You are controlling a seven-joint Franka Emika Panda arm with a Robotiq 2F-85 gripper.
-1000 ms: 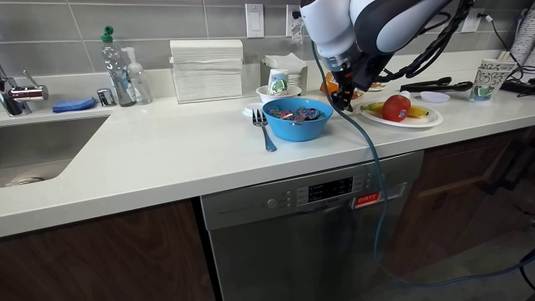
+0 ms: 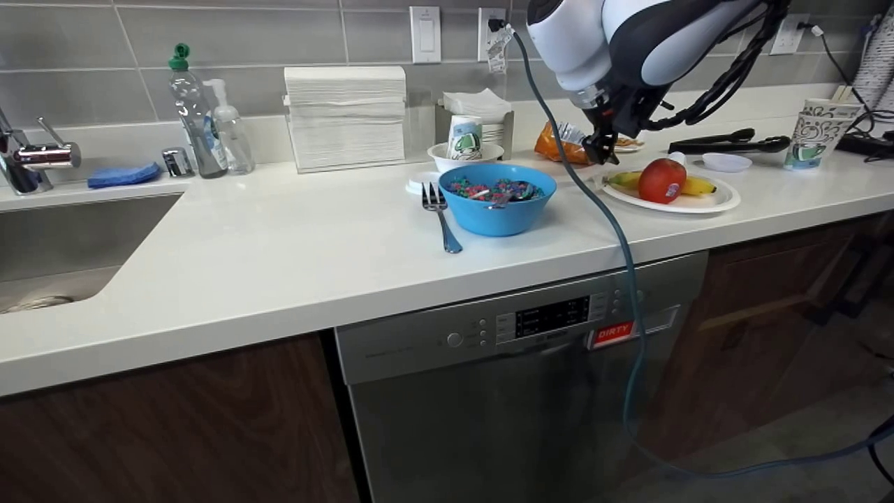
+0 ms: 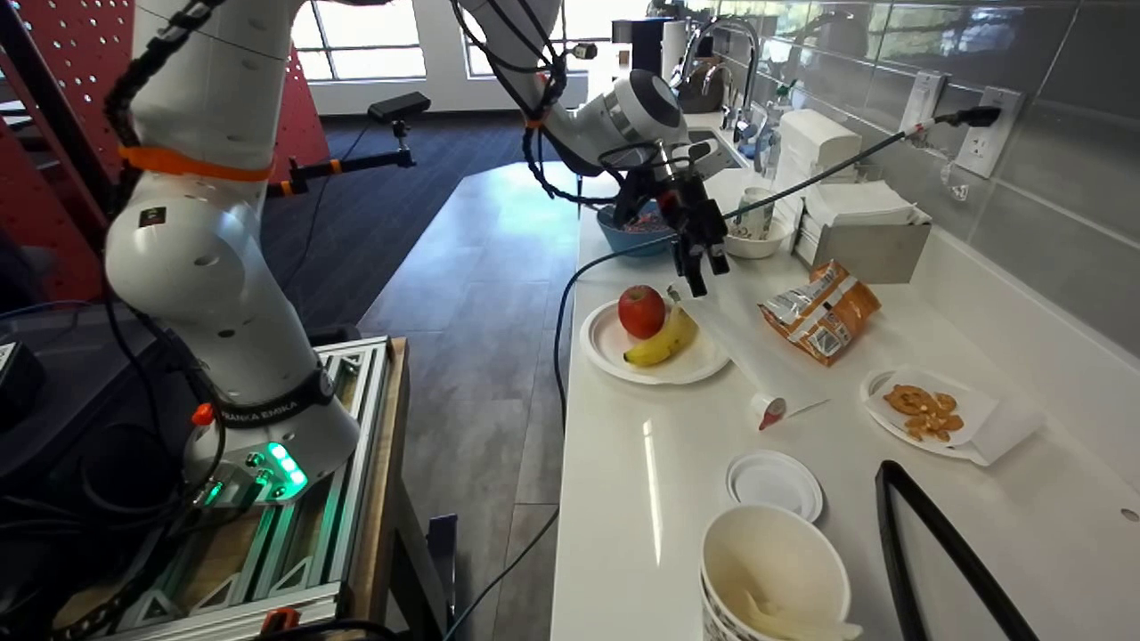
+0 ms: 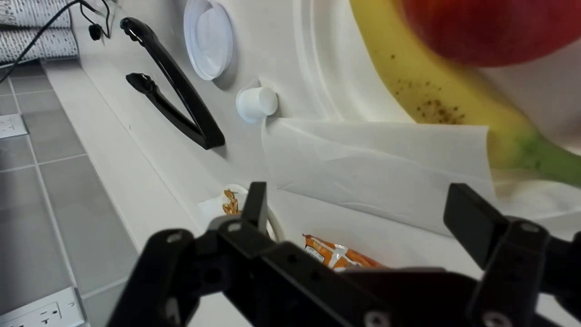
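Note:
My gripper is open in the wrist view, its two black fingers wide apart and nothing held between them. In the second exterior view the gripper hangs over the counter, close to the far side of a white plate. On that plate lie a red apple and a yellow banana. Beyond the fingertips in the wrist view stretches a strip of white paper, near the banana. An orange snack bag shows low in that view, partly hidden by the gripper.
A blue bowl of wrapped items stands left of the plate, with a fork beside it. A cable crosses the counter between bowl and plate. Black tongs lie farther off. The counter toward the sink is clear.
In the first exterior view, my arm and gripper have moved to the right and slightly up, away from the blue bowl. The objects on the counter look unmoved.

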